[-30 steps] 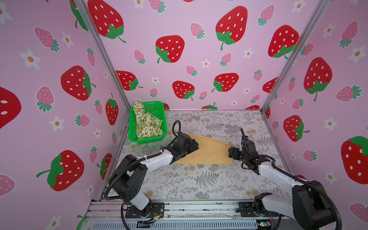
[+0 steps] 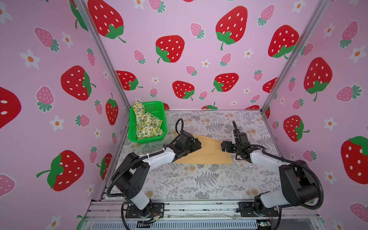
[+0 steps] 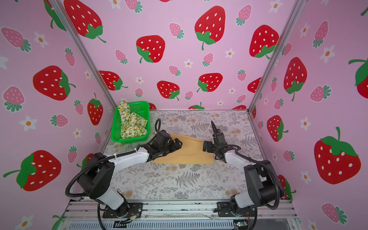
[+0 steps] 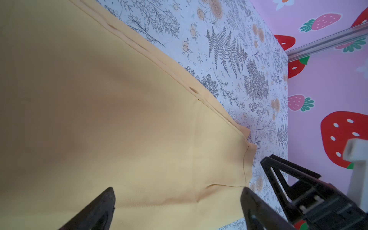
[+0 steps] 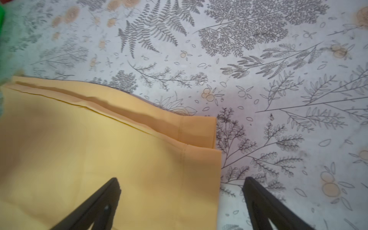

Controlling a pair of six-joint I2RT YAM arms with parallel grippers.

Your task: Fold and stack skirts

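Note:
A plain yellow skirt [image 2: 209, 153] lies on the table, doubled over, its two top edges a little out of line with each other. My left gripper [image 2: 198, 144] is above the skirt's left part, its fingers apart over the cloth in the left wrist view. At the skirt's right end hovers my right gripper [image 2: 224, 146]. Its fingers stand open around the upper right corner area of the skirt [image 5: 153, 172], with nothing gripped. The left arm hides the skirt's left end in the top views.
A green basket [image 2: 132, 132] at the back left holds a crumpled lemon-print cloth [image 2: 147, 128]. Bare patterned table [image 2: 214, 184] spreads in front of the skirt, with more free room behind it and to the right.
My right gripper has come left and slightly back, from beside the skirt's right edge to over its corner. The left gripper has shifted a little to the right. The skirt looks unmoved.

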